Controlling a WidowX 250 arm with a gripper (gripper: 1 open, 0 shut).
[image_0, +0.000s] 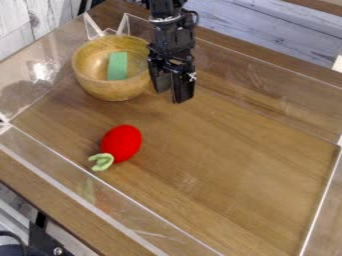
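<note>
My black gripper (173, 82) hangs at the top centre of the camera view, just right of a wooden bowl (95, 62), its fingers open. A green block (118, 65) sits inside the bowl, partly behind the bowl's near side or the arm. A red vegetable with a pale green top (120, 143) lies on the table at the lower left, well apart from the gripper.
The wooden table (227, 160) is bare in the middle and on the right. Clear low rims run along its edges, and a pale panelled surface shows beyond the back edge.
</note>
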